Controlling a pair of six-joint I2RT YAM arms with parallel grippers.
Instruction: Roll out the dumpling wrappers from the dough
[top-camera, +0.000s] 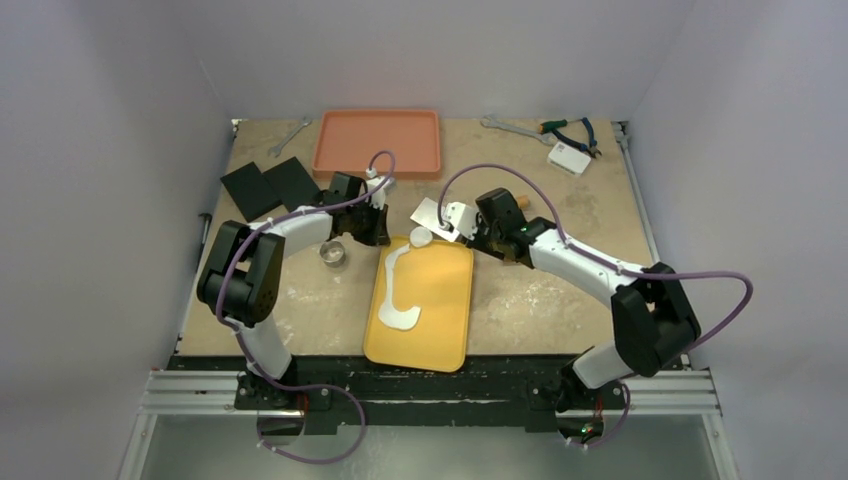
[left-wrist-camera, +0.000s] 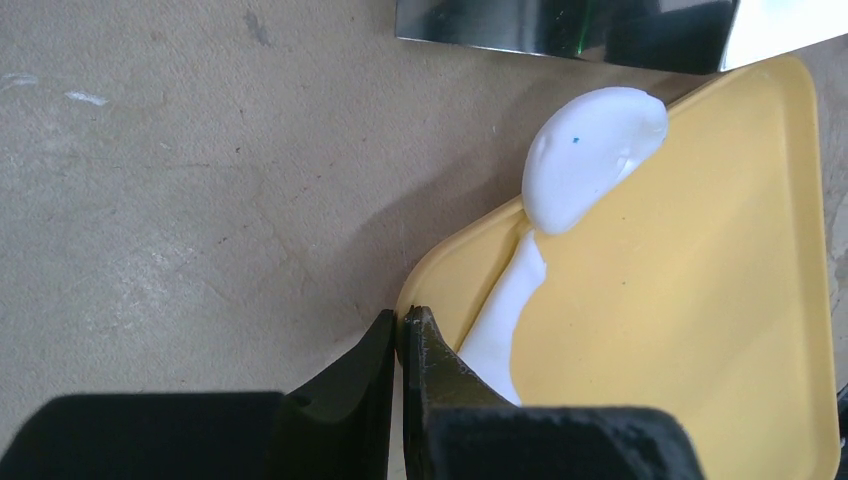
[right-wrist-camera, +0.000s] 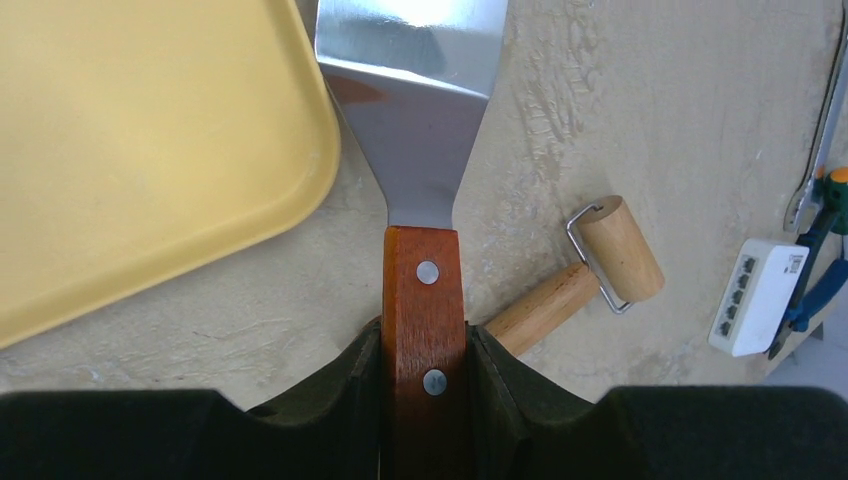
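A yellow tray holds a long curved white dough piece; a white lump rests on its far rim. My left gripper is shut at that tray's far-left corner, the rim just at its fingertips. My right gripper is closed around the wooden handle of a metal scraper, whose blade lies just beside the tray, beyond the lump in the left wrist view.
A small wooden roller lies by the scraper. A pink tray, black plates, a metal cup, wrenches, pliers and a white box surround the work area.
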